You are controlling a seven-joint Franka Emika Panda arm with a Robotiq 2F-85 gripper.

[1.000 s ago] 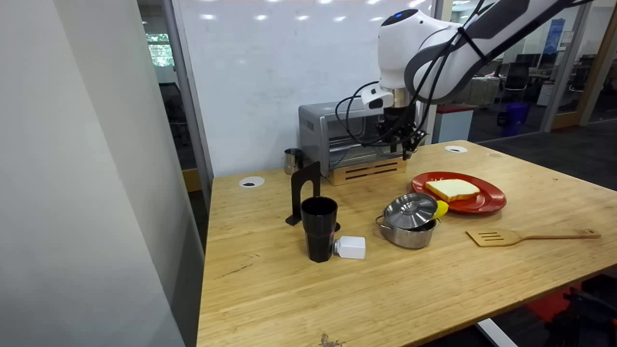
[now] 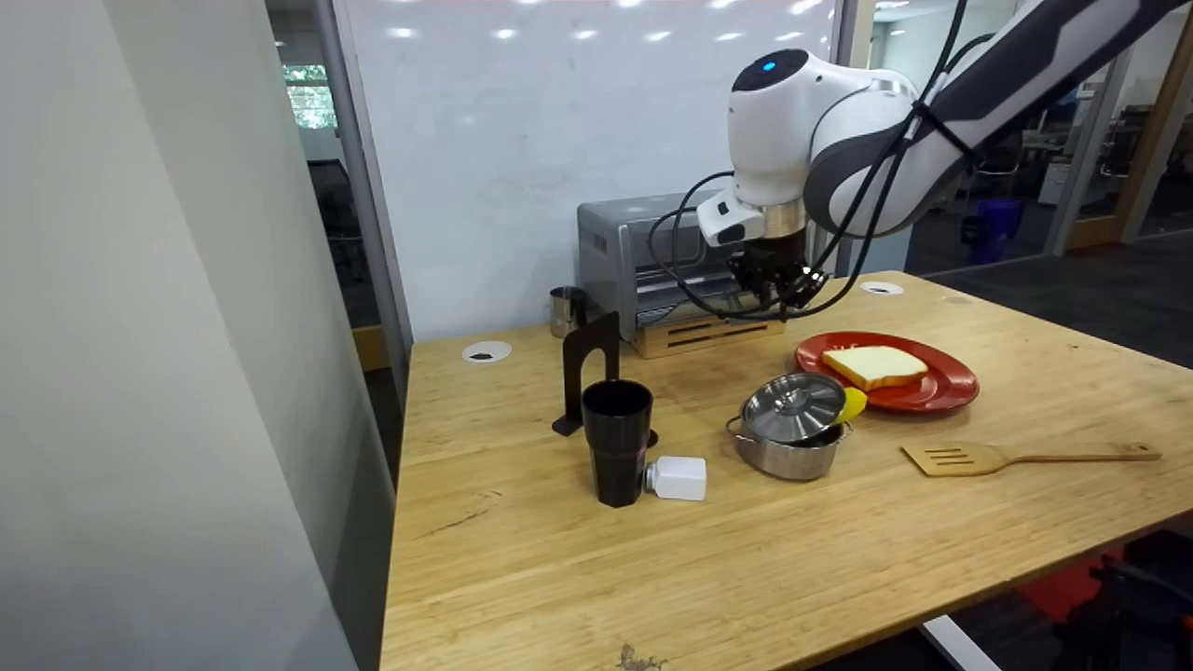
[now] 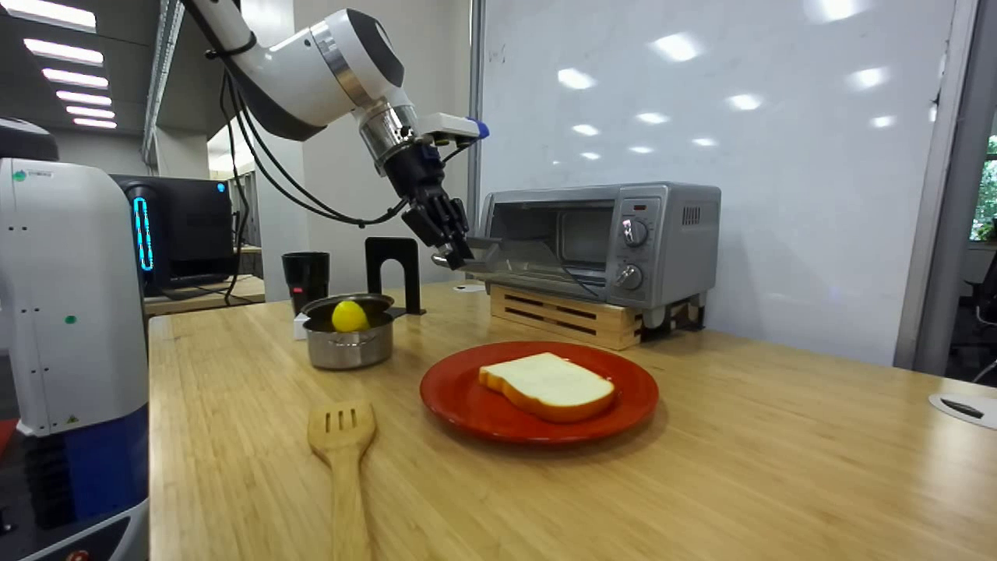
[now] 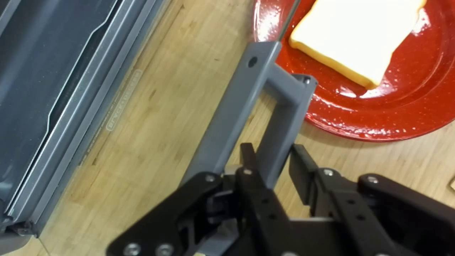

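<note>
The grey toaster oven (image 3: 645,243) has its glass door (image 3: 528,260) swung down, close to level. In the wrist view, the door's grey handle (image 4: 224,111) runs diagonally below my gripper. The two black fingers (image 4: 300,166) stand apart, on either side of the handle's outer bar. I cannot tell whether they touch it. A slice of bread (image 3: 551,385) lies flat on the red plate (image 3: 458,411), in front of the oven.
A steel pot (image 2: 788,458) with a tilted lid (image 2: 794,406) and something yellow stands beside the plate. Nearby are a black cup (image 2: 617,447), a white bottle (image 2: 678,477), a black stand (image 2: 572,369) and a wooden spatula (image 2: 962,458). The table's front left is clear.
My arm and gripper have come down a little in exterior view 1. The plate, bread, pot and other table items have stayed put.
</note>
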